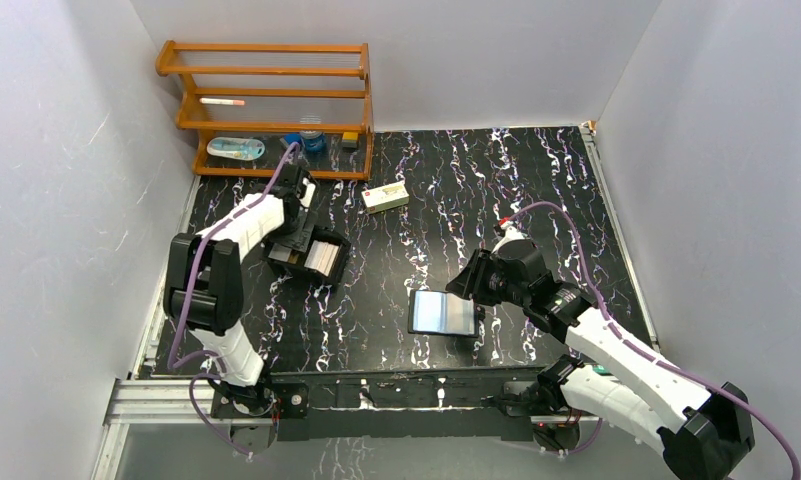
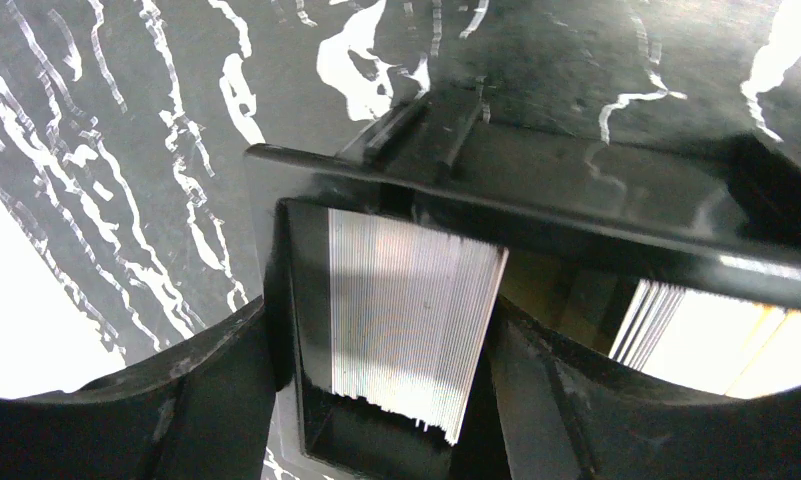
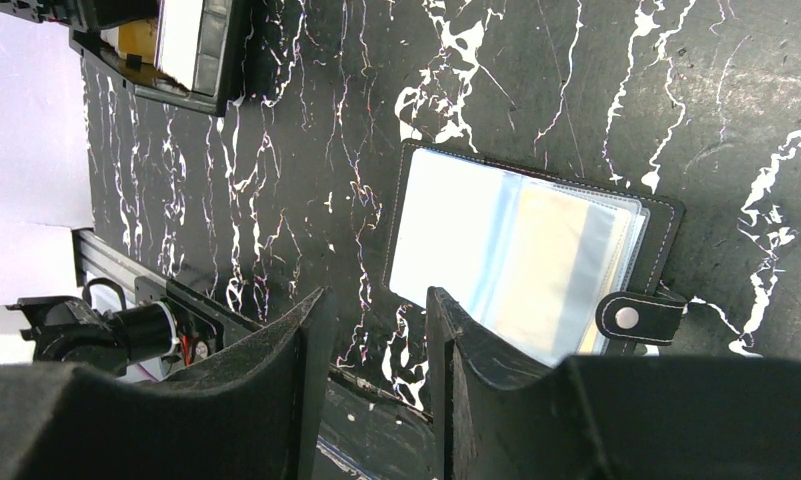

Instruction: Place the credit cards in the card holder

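The black box (image 1: 343, 264) on the left holds upright cards in two compartments. In the left wrist view, one stack of white-edged cards (image 2: 406, 310) shows between the parted fingers of my left gripper; whether they touch it, I cannot tell. A second card stack (image 2: 733, 345) stands in the compartment to the right. The card holder (image 3: 511, 240) lies spread flat, its clear sleeves showing and its snap strap (image 3: 641, 318) at the right edge. Beside its upper right corner in the top view, my right gripper (image 1: 458, 289) is open and empty.
A small pale box (image 1: 385, 197) lies behind and right of the card box. A wooden rack (image 1: 266, 174) stands at the back left with a few items on it. Dark marbled table surface is clear between the card box and the holder, and at the back right.
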